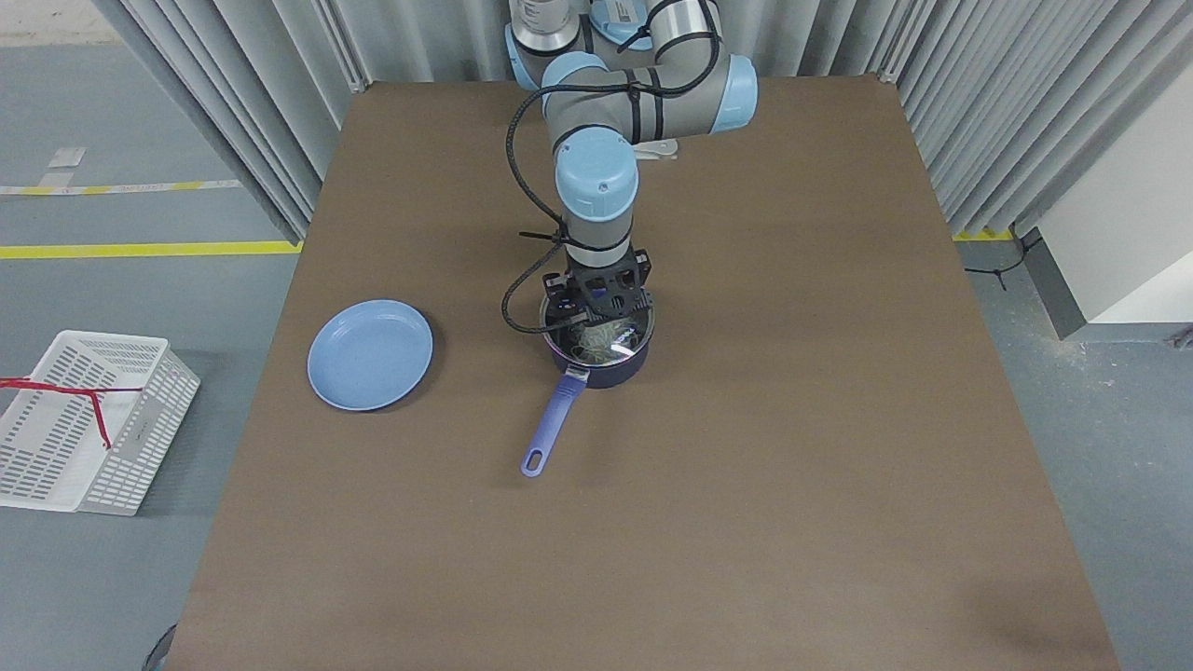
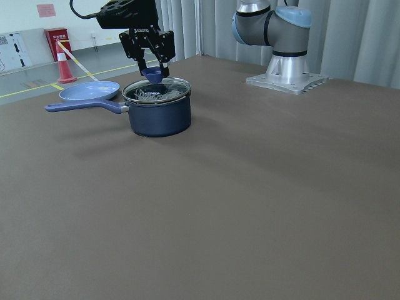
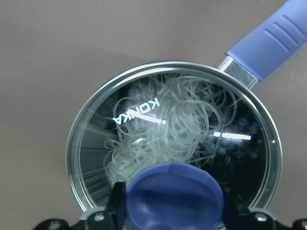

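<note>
A blue saucepan (image 2: 159, 122) with a long blue handle (image 1: 550, 427) stands on the table. Its glass lid (image 3: 235, 158) sits on it, with white noodles (image 3: 168, 124) visible through the glass. My gripper (image 2: 152, 65) is over the pot, shut on the lid's blue knob (image 3: 174, 196), one finger on each side of it. In the front view the wrist hides the knob and part of the lid.
A light blue plate (image 1: 369, 353) lies left of the pot. The brown table (image 1: 839, 447) is clear to the right and front. A white basket (image 1: 145, 447) stands on the floor at left.
</note>
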